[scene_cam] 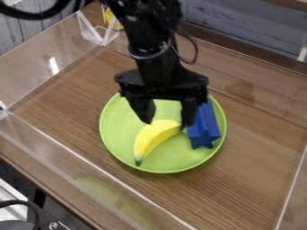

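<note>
The black gripper [167,113] hangs over a green plate [120,134] in the middle of the table, its fingers open and pointing down. A yellow banana [153,140] lies on the plate beneath it, toward the left. A blue object [204,128] sits on the plate's right side, beside the gripper's right finger and partly hidden by it. Whether the fingers touch either thing cannot be told.
The wooden table [252,162] is mostly clear to the right and at the left. Clear plastic edging runs along the left and front sides. A small yellow item at the back left is mostly hidden by the arm.
</note>
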